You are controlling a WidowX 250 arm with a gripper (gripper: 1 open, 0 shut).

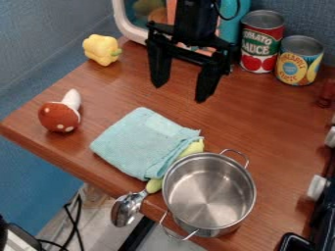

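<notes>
My black gripper point(182, 76) hangs open over the back middle of the wooden table, its two fingers apart with nothing between them. Below it, toward the front, lie a folded light blue cloth point(139, 141), a steel pot point(210, 196) with wire handles, and a metal utensil point(127, 208) with a pale green handle, partly hidden. A red-brown mushroom-like toy point(59, 116) sits at the left, and a yellow pepper point(101, 48) at the back left.
A tomato sauce can point(261, 44) and a yellow-label can point(299, 62) stand at the back right, beside a teal object behind the gripper. Black appliances line the right edge. The table's middle point(262, 118) is otherwise clear.
</notes>
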